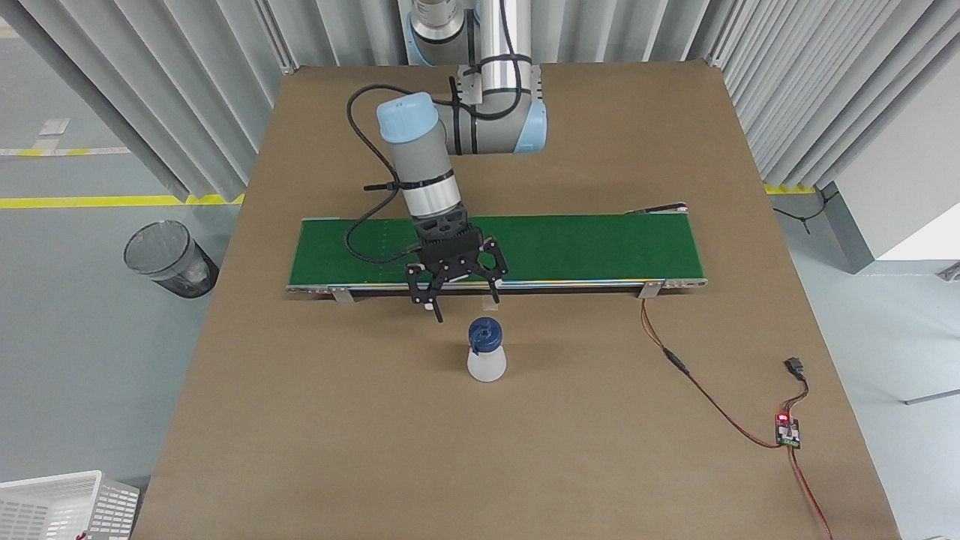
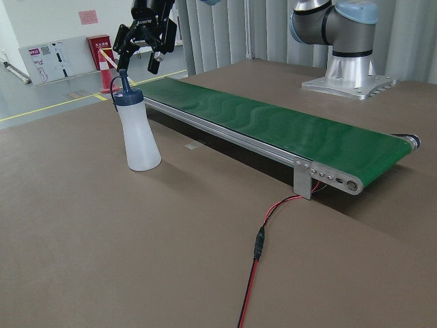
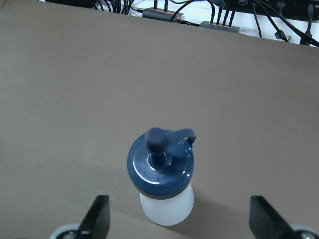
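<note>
A white squeeze bottle with a dark blue lid (image 1: 486, 360) stands upright on the brown table (image 1: 513, 450), in front of the green conveyor belt (image 1: 585, 243). My black gripper (image 1: 468, 309) hangs open over the belt's near edge, a little behind and above the bottle, with nothing between its fingers. In the wrist view the bottle (image 3: 164, 206) sits centred between the two open fingertips. The left view shows the gripper (image 2: 138, 65) just over and beyond the bottle's cap (image 2: 128, 97).
Red and black wires (image 1: 729, 418) with a small circuit board (image 1: 788, 432) lie to the right. A bin (image 1: 189, 279) and a white basket (image 1: 63, 504) stand on the floor to the left. The near middle of the table is clear.
</note>
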